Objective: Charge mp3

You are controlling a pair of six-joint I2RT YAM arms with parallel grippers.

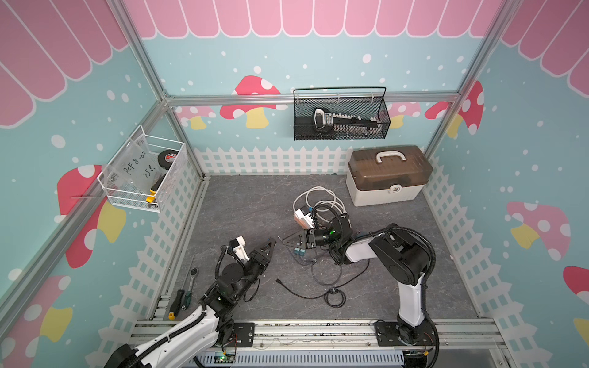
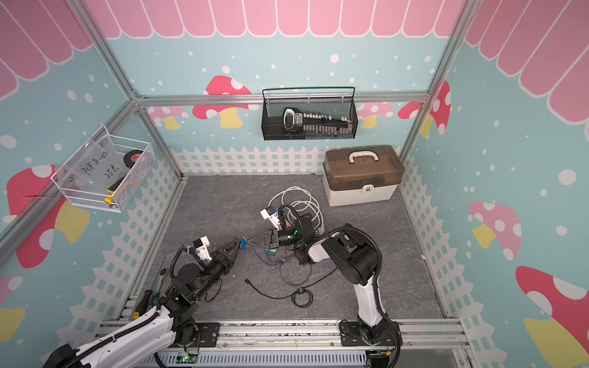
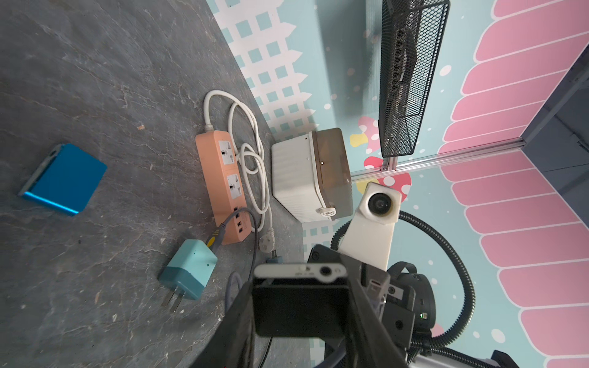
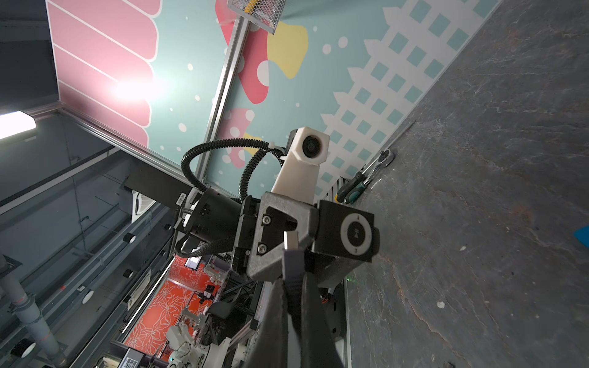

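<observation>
My left gripper is shut on a small black mp3 player (image 3: 300, 309); its silver edge with a round socket shows in the left wrist view. Its round white control ring faces the camera in the right wrist view. My right gripper is shut on a slim dark plug (image 4: 293, 262) with a bright metal tip pointing at the player's side. From above, the two grippers face each other closely, the right one (image 1: 283, 239) just right of the left one (image 1: 273, 241). I cannot tell whether tip and socket touch.
A teal adapter (image 3: 190, 270) lies prongs out, a cable plug at its end. Beyond are an orange power strip (image 3: 222, 184) and a toolbox (image 3: 311, 174). A blue box (image 3: 66, 179) lies apart. A black cable (image 1: 306, 297) crosses the front; a screwdriver and a ratchet wrench lie at left.
</observation>
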